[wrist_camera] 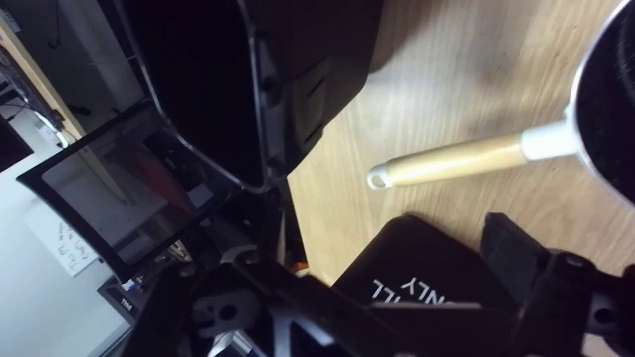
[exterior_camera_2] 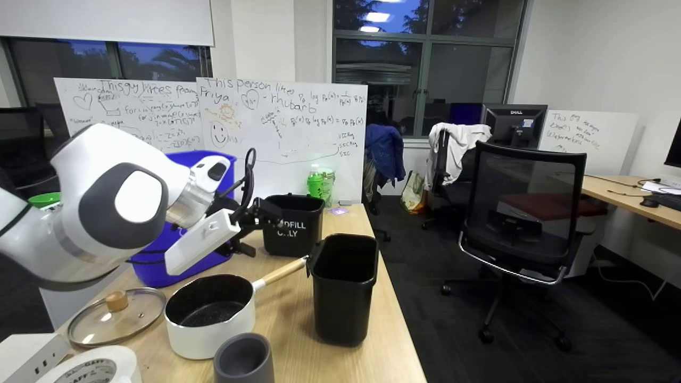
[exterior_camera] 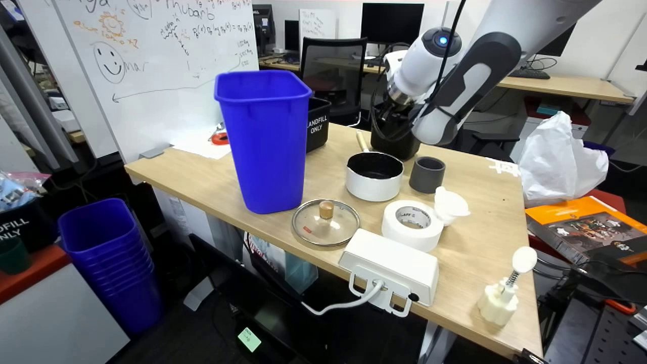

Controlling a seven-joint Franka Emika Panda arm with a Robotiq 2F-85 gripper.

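Observation:
My gripper (exterior_camera_2: 254,231) hangs above the table in exterior view 2, behind the white saucepan (exterior_camera_2: 214,341) and left of its wooden handle (exterior_camera_2: 281,273). Dark fingers (wrist_camera: 513,256) stand wide apart in the wrist view, with nothing held between them. Beyond them lies the wooden handle (wrist_camera: 455,161), clear of the gripper. One black bin (exterior_camera_2: 345,300) stands upright at the table's right side; another black bin with white lettering (exterior_camera_2: 295,223) is farther back. In exterior view 1 the arm mostly hides the gripper, near the first black bin (exterior_camera: 395,142).
A tall blue bin (exterior_camera: 264,145) stands beside the glass lid (exterior_camera: 325,223). Around the saucepan are a grey cup (exterior_camera: 427,175), a white tape roll (exterior_camera: 412,225), a white funnel (exterior_camera: 450,205) and a power strip (exterior_camera: 391,264). Table at the right front is largely bare.

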